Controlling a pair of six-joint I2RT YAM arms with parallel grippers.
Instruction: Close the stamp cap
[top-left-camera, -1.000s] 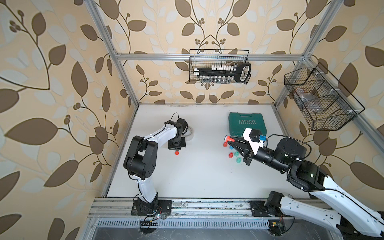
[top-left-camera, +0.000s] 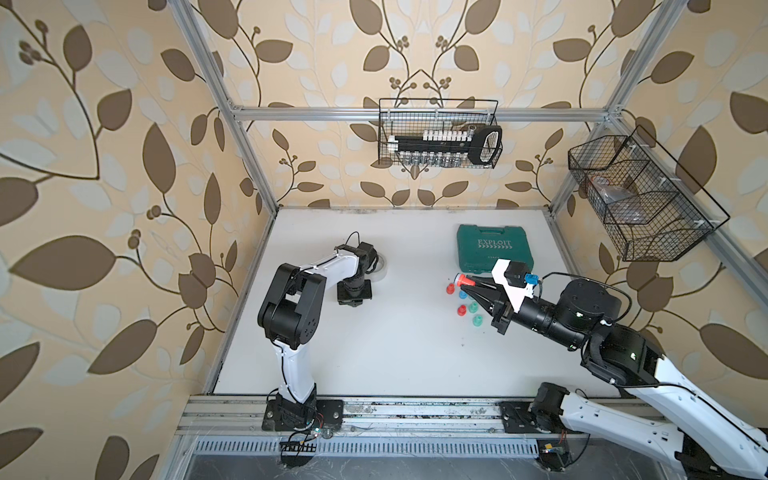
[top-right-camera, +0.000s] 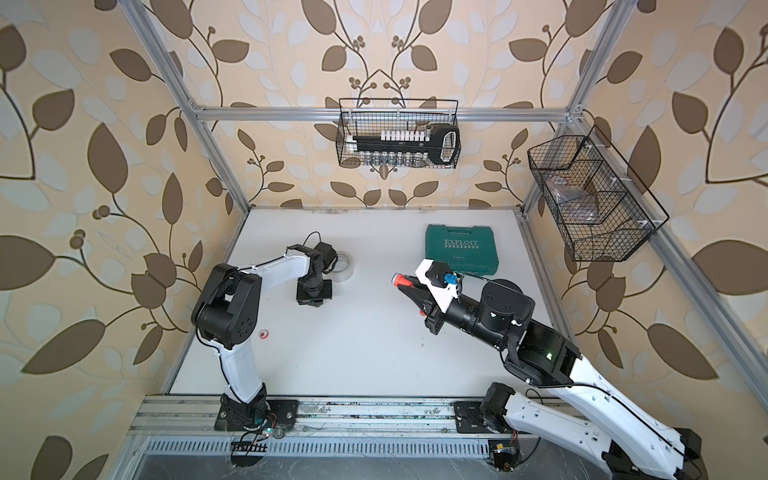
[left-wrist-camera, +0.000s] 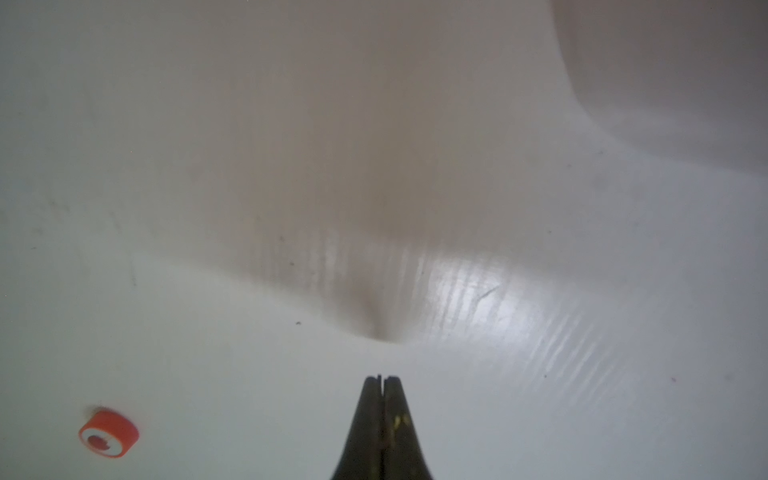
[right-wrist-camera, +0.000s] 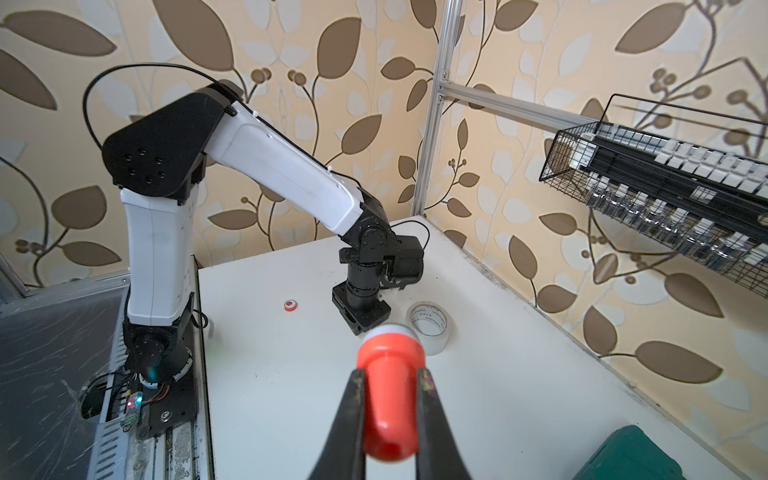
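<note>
A red stamp (right-wrist-camera: 391, 400) with a white end is held level in my right gripper (top-right-camera: 405, 281), pointing left, raised over the right side of the table, visible in both top views. A small red cap (top-right-camera: 263, 333) with a white inside lies on the table at the left, also in the left wrist view (left-wrist-camera: 108, 432), to the lower left of my left gripper's fingertips. My left gripper is shut with nothing between its fingers, pointing down over the left side of the table.
A tape roll (right-wrist-camera: 428, 328) lies behind the left gripper. A green case (top-left-camera: 493, 244) sits at the back right, with several coloured caps (top-left-camera: 477, 319) before it. Wire baskets (top-left-camera: 440, 136) hang on the walls. The table's centre (top-left-camera: 400, 336) is clear.
My left gripper has shifted slightly toward the right in the top left view, now covering the red cap there. The right gripper with the stamp has moved slightly right.
</note>
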